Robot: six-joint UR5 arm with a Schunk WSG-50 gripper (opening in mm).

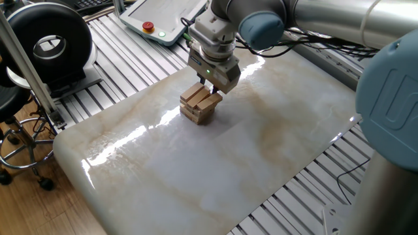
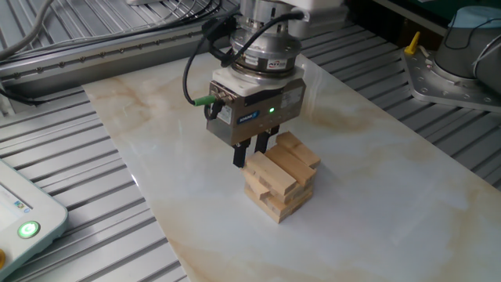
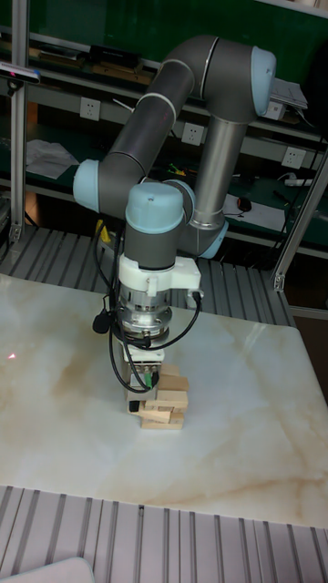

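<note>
A small stack of pale wooden blocks (image 1: pixel 198 109) stands on the marble-patterned board. Its top layer has three blocks side by side, unevenly lined up: a front block (image 2: pixel 271 172), a middle one (image 2: pixel 288 162) and a back one (image 2: pixel 300 149). Over the stack's rear edge, my gripper (image 1: pixel 208 86) points downward and stands open, its two black fingers (image 2: pixel 239 153) apart. No block shows between the fingers in exterior view 2. Whether a fingertip touches the stack is hard to tell. In exterior view 3 the gripper body partly hides the blocks (image 3: pixel 167 410).
Around the stack the marble board (image 1: pixel 261 176) is clear. A teach pendant (image 1: pixel 160 18) with a red button lies at the back left on the slatted table. A black round object (image 1: pixel 52 46) stands at the left edge.
</note>
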